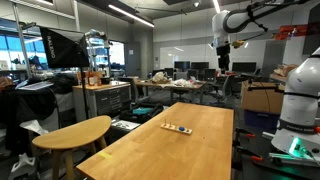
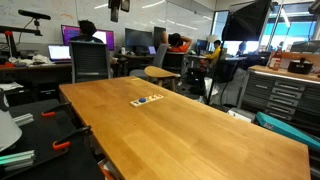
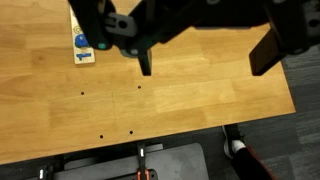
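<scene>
A small pale strip [image 1: 177,128] with coloured pieces on it, one of them blue, lies flat near the middle of the wooden table [image 1: 150,155]. The second exterior view shows the same strip [image 2: 147,101] on bare wood. My gripper is high above the table, its dark fingers spread wide with only tabletop seen between them. At the upper left of the wrist view the strip [image 3: 83,57] is partly visible, off to the side of the fingers and well below them. From the side, the gripper [image 1: 222,66] hangs in the air, touching nothing.
Apart from the strip, the tabletop is clear. A half-round wooden stool stands beside it. In the second exterior view, an office chair [image 2: 90,60] is behind the table and a drawer cabinet [image 2: 278,95] stands at the right.
</scene>
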